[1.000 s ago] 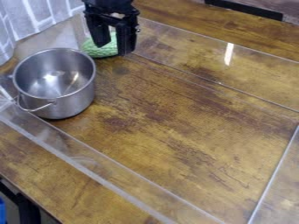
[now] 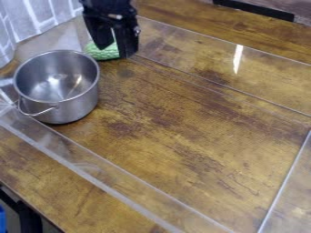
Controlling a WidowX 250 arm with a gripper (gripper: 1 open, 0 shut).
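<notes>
My black gripper (image 2: 115,44) reaches down from the top left over a pale green, knobbly cloth-like object (image 2: 100,51), hiding much of it. Whether the fingers are open or shut, or touch the green object, I cannot tell. A steel pot (image 2: 55,86) with side handles stands below and left of them.
The wooden table (image 2: 195,136) is clear across the middle and right. Clear plastic edging runs along the lower left and right. A crumpled translucent sheet (image 2: 25,23) lies at the top left.
The pot has not moved.
</notes>
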